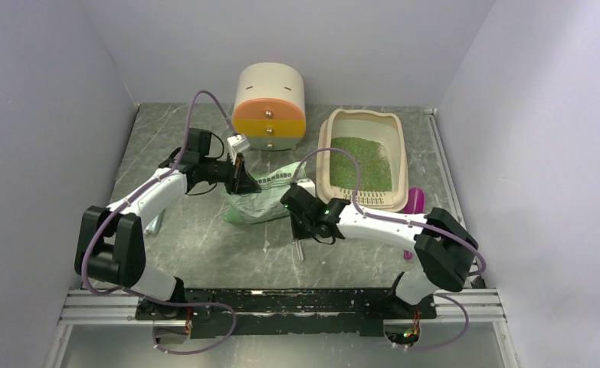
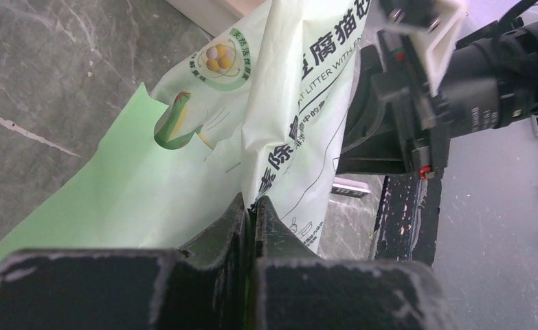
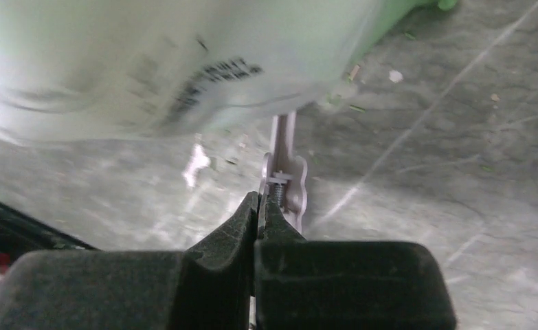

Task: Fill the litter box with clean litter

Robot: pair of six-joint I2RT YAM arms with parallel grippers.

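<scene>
The green-and-white litter bag (image 1: pixel 262 203) lies between my arms. In the left wrist view my left gripper is shut on its gathered edge. A pale clip (image 1: pixel 299 250) sits below my right gripper (image 1: pixel 296 230); in the right wrist view the right gripper is shut at the clip (image 3: pixel 293 172), just under the bag, though whether the fingers hold it is hard to tell. The cream litter box (image 1: pixel 396 153) at the right holds green litter (image 1: pixel 358 161).
A drawer cabinet (image 1: pixel 268 100) stands at the back. A purple object (image 1: pixel 414 199) lies right of the box. A small pale item (image 1: pixel 155 222) lies at the left. The front middle of the table (image 1: pixel 243 268) is mostly clear.
</scene>
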